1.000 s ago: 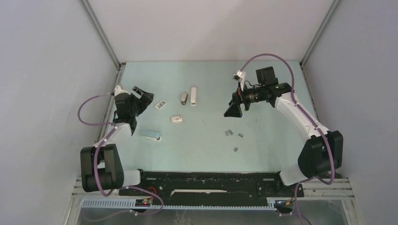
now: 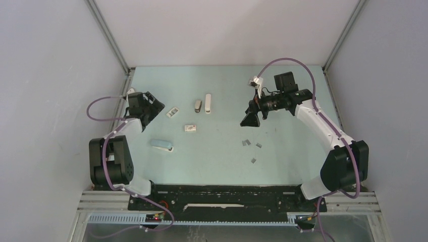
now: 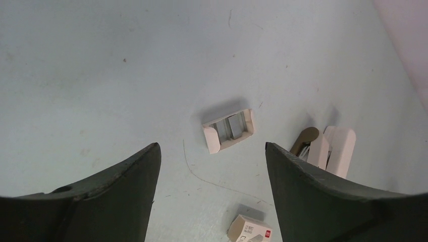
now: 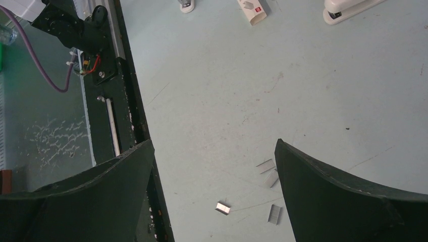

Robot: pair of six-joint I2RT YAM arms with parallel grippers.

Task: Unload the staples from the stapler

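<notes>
A white stapler (image 2: 208, 103) lies near the back middle of the table, its end also showing at the top of the right wrist view. Toward the front left sits a blue-topped stapler (image 2: 161, 145). Loose staple pieces (image 4: 274, 214) lie on the table below my right gripper, which is open and empty above the surface. My left gripper hangs at the back left, fingers apart with nothing held. Beyond its fingertips rests a small open tray (image 3: 236, 139) with grey staple strips inside.
Right of the tray a dark staple remover (image 2: 198, 106) stands beside the white stapler. A small printed box (image 2: 190, 128) lies between the two staplers. The middle and the back right of the table are clear.
The left arm has shifted a little, its elbow rising toward the back while its gripper stays close to the same spot. The right arm and the objects look unmoved.
</notes>
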